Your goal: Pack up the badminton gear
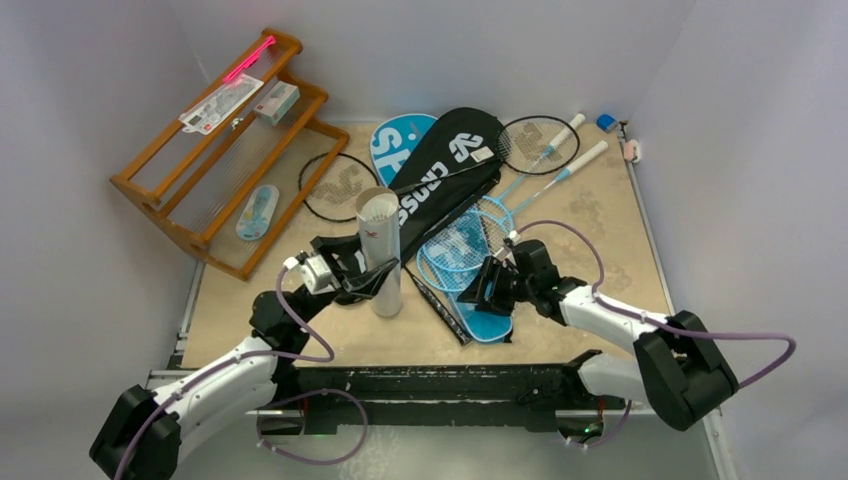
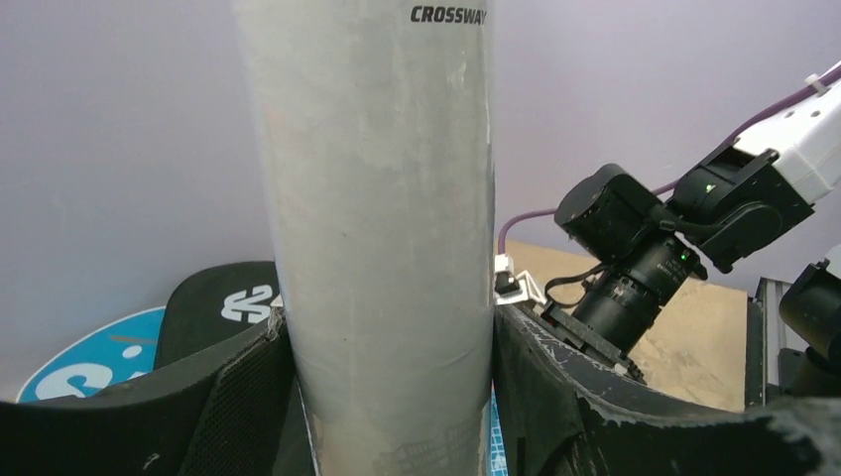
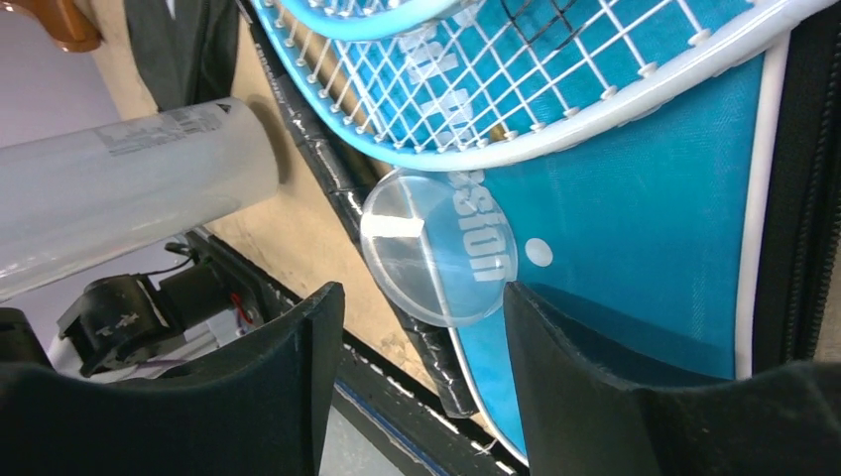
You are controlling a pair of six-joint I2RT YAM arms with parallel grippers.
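Note:
A white shuttlecock tube (image 1: 379, 245) stands near upright over the table's front middle, its top end open. My left gripper (image 1: 378, 279) is part open around it; in the left wrist view the fingers (image 2: 248, 397) are on both sides of the tube (image 2: 382, 218). A clear round lid (image 3: 438, 248) lies on the blue bag (image 3: 635, 228), partly by the rim of a light-blue racket (image 3: 555, 139). My right gripper is open just above the lid, fingers apart on either side of its near edge. The black racket bag (image 1: 440, 175) lies behind.
A wooden shelf (image 1: 225, 160) with boxes stands at the back left. Several rackets lie at the back, including a black-rimmed one (image 1: 540, 145). A thin black tube (image 1: 437, 307) lies beside the blue bag. Bare table (image 1: 600, 240) shows on the right.

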